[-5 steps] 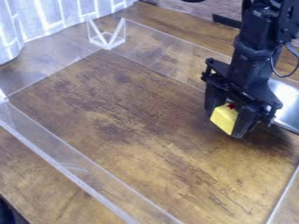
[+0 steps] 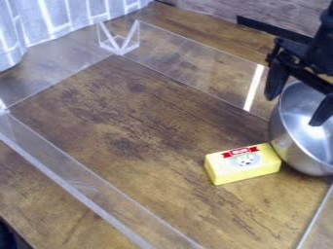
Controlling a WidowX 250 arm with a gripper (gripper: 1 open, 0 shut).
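Observation:
A yellow box (image 2: 242,167) with a red label lies on the wooden surface at lower right, just left of a steel bowl (image 2: 307,136). My black gripper (image 2: 299,89) is at the upper right, over the bowl and partly out of frame, open, with nothing visible between its fingers.
Clear plastic walls (image 2: 78,185) border the wooden work area, with a clear bracket (image 2: 117,41) at the back left. A white curtain (image 2: 33,29) hangs at the top left. The middle and left of the area are clear.
My gripper has let go of the yellow box and risen up and to the right. The box now lies flat, and more of the bowl shows.

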